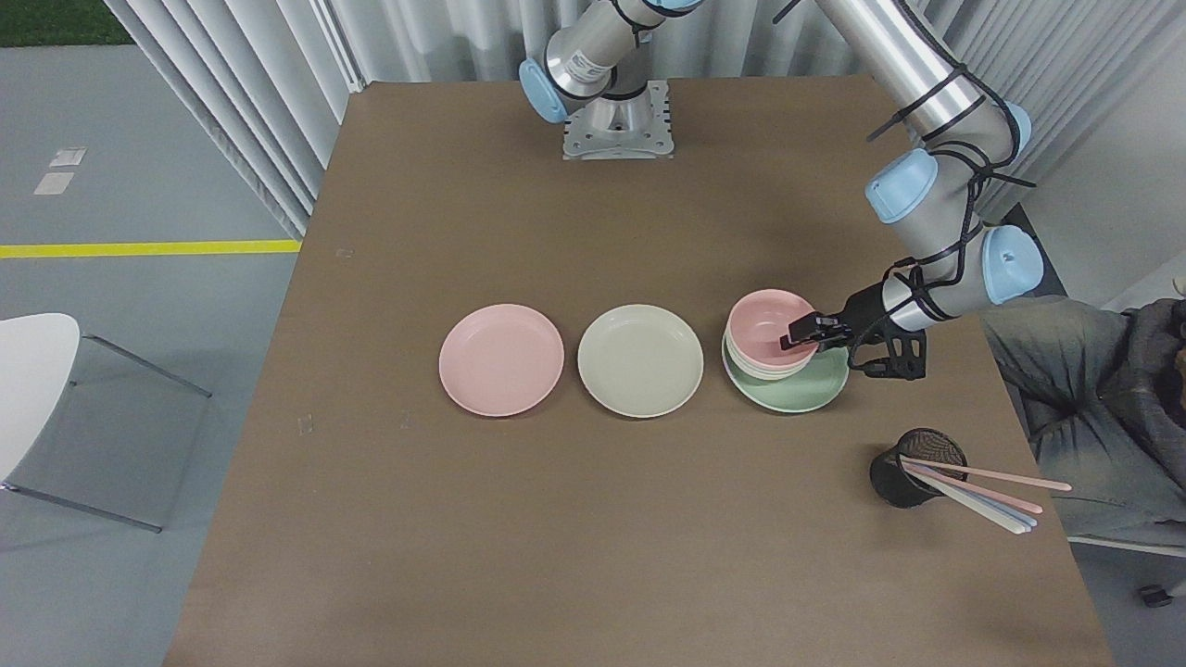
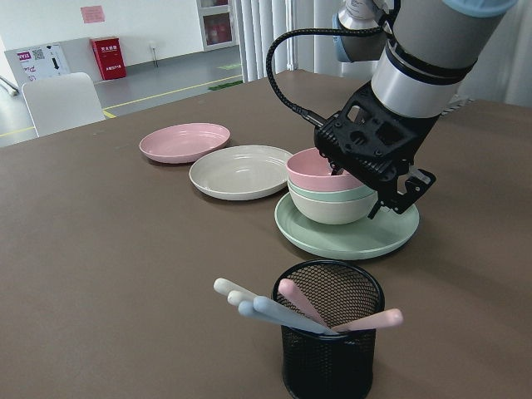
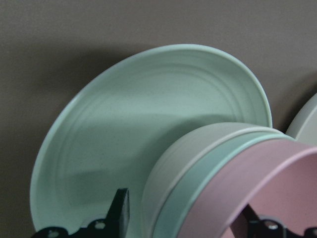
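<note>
A stack of bowls, pink on top (image 1: 759, 324) over mint and white ones (image 2: 327, 212), sits on a green plate (image 1: 805, 391). The gripper (image 1: 809, 346) is at the stack's right side, angled down and open: in the wrist view one finger (image 3: 115, 216) is outside the bowls over the plate, the other is within the pink bowl (image 3: 237, 188). Whether it touches the rims cannot be told.
A pink plate (image 1: 500, 358) and a cream plate (image 1: 639, 359) lie to the left. A mesh cup (image 2: 327, 366) with several chopsticks stands at the front right. The table's front left is clear.
</note>
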